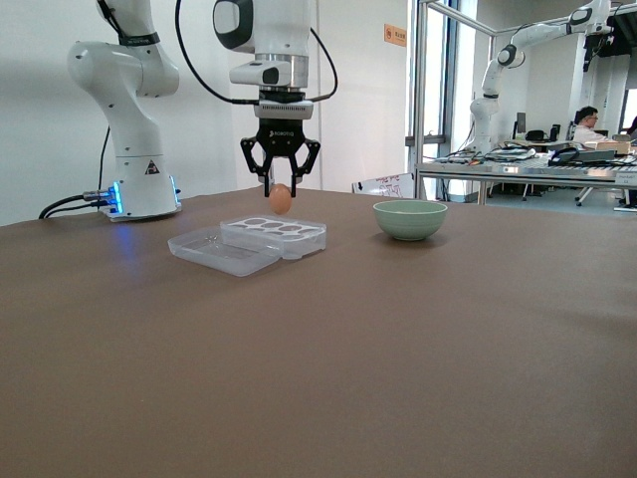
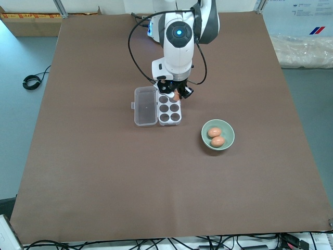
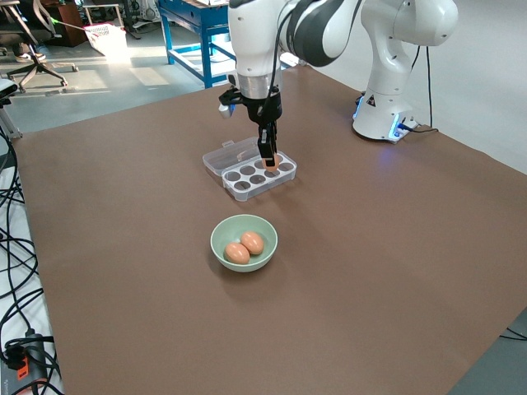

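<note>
My black gripper [image 1: 280, 187] is shut on an egg [image 1: 280, 201], held over the white egg tray [image 1: 274, 231] with its round wells; the clear lid [image 2: 145, 107] lies open beside the wells. In the left view the egg [image 2: 176, 96] shows under the gripper at the upper right wells. A green bowl [image 2: 226, 132] holds two eggs [image 2: 217, 141] [image 3: 252, 243], to the right of the tray in the left view and nearer the camera in the right view.
The brown table [image 2: 156, 182] is clear around the tray and bowl. Cables [image 2: 57, 245] run along its edge, outside the work surface. The robot base [image 1: 139, 189] stands at the back of the table.
</note>
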